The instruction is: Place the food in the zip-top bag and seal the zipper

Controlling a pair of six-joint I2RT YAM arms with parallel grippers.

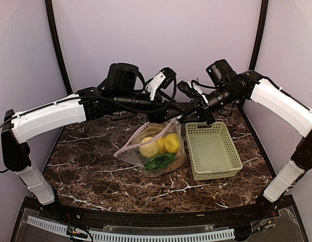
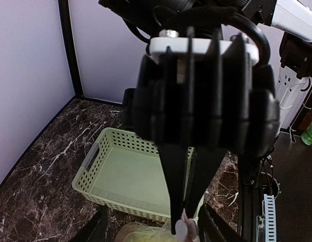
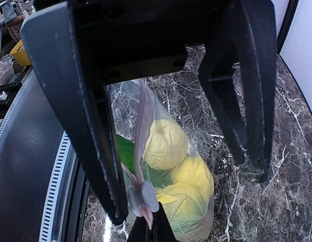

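Observation:
The clear zip top bag [image 1: 166, 160] stands on the marble table with its mouth gaping toward the left. Inside it are yellow, round food [image 3: 191, 179] and a green leafy piece [image 1: 159, 161]. My right gripper [image 1: 182, 119] is shut on the bag's right top corner, at the end of the pink zipper strip [image 1: 145, 143]. Right by those fingertips sits the white zipper slider [image 3: 143, 197]. From above, my left gripper reaches over that corner, its fingers [image 3: 108, 194] apart, with one close beside the slider. Whether that finger touches the slider I cannot tell.
A pale green basket [image 1: 196, 174], empty, stands just right of the bag. Both arms crowd close together above the bag's right corner. The table's left side and front are clear.

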